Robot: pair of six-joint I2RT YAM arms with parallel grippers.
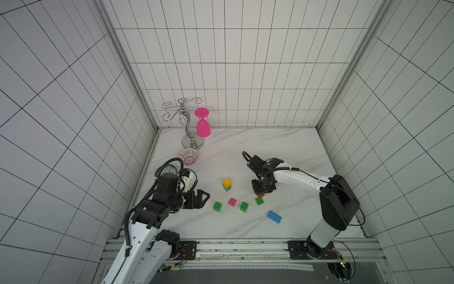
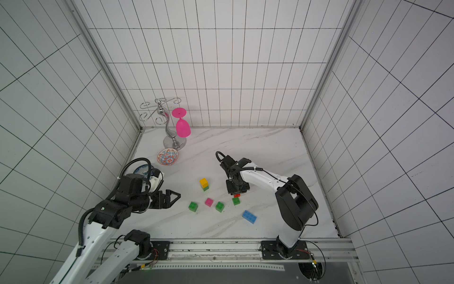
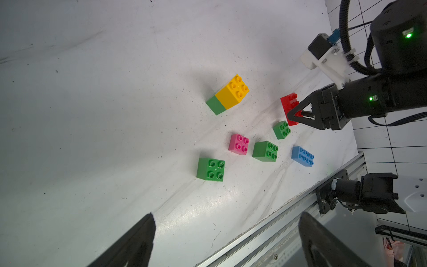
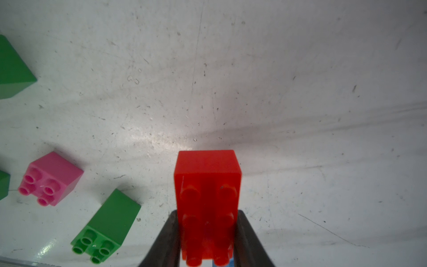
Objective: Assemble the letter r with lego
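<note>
My right gripper is shut on a long red brick (image 4: 208,162), whose studs face the wrist camera. In the left wrist view the red brick (image 3: 288,103) hangs or stands just beyond a small green brick (image 3: 281,130); its height over the table is hard to tell. A yellow brick (image 3: 231,94) sits on a green one (image 3: 216,105), forming a small stack. Loose on the table are a pink brick (image 3: 238,144), two more green bricks (image 3: 265,151) and a blue brick (image 3: 303,156). My left gripper (image 1: 204,198) stands open left of the bricks, empty.
A metal rack (image 1: 190,140) with a pink goblet (image 1: 202,126) stands at the back left, a patterned bowl (image 1: 188,156) in front of it. The left arm partly covers a blue plate (image 1: 169,169). Table behind the stack is clear.
</note>
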